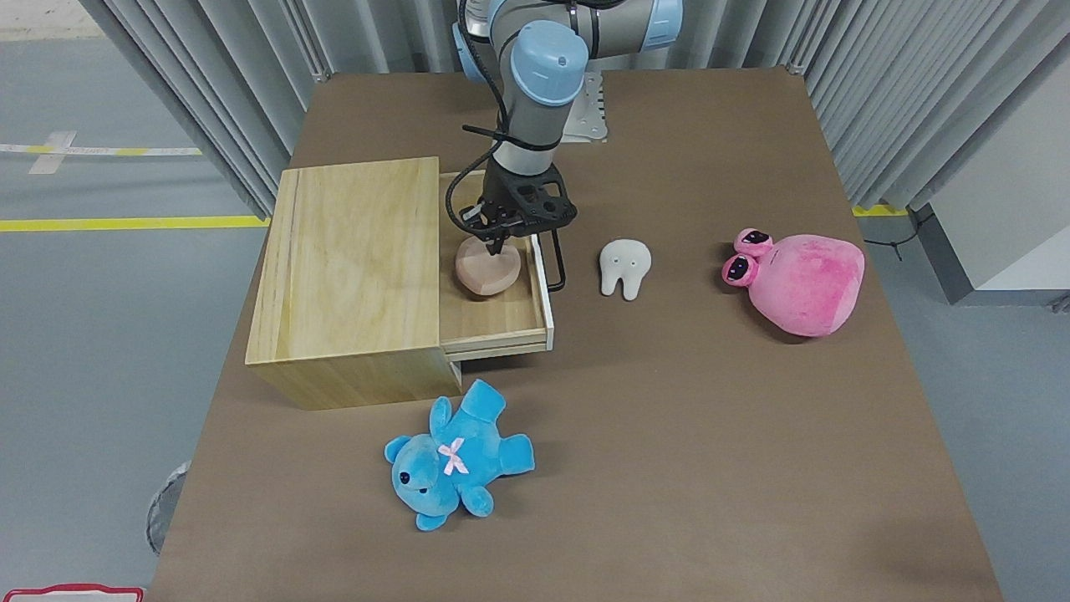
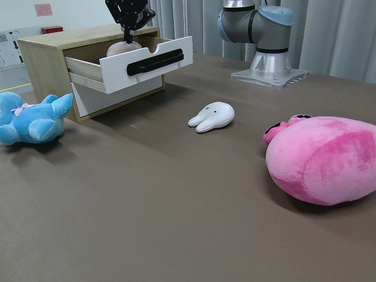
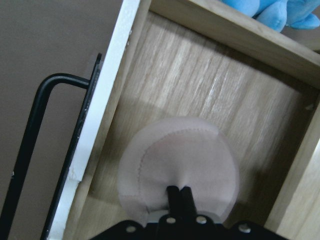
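Note:
A pale pink round plush (image 1: 486,267) is inside the open drawer (image 1: 496,321) of a wooden box (image 1: 341,261); in the left view (image 2: 117,49) it is partly hidden by the drawer front. My gripper is down at the plush, its two fingertips close together and pinching its fabric, with creases around them. In the front view the plush sits just below my gripper (image 1: 493,244).
A white tooth-shaped plush (image 1: 624,261) lies right of the drawer, a pink plush (image 1: 802,286) farther right. A blue bear (image 1: 461,456) lies in front of the box. The table's front right is clear.

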